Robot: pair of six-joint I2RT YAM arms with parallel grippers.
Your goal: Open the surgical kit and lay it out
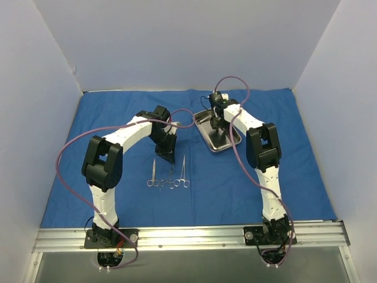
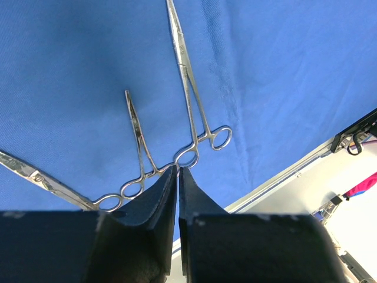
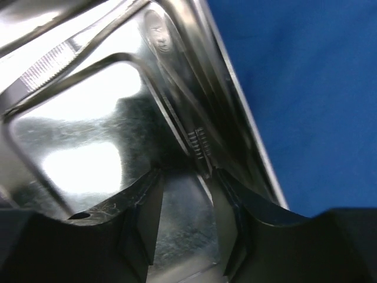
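Three steel ring-handled instruments lie on the blue cloth: scissors (image 2: 41,180), a short clamp (image 2: 138,135) and a longer clamp (image 2: 187,76). Above their handles is my left gripper, its fingers parted by only a thin slit and nothing visible between them. The steel tray (image 1: 213,147) rests at the back, right of centre. Over its inside, my right gripper has its fingers apart. A thin tool with a ridged grip (image 3: 199,142) lies along the tray wall by the right fingertip; whether they touch cannot be told.
Another ridged tool (image 3: 53,63) lies across the tray's end. Purple cables (image 1: 76,138) loop over both arms. Bare cloth (image 1: 218,194) stretches in front of the tray, and walls close in the sides and back.
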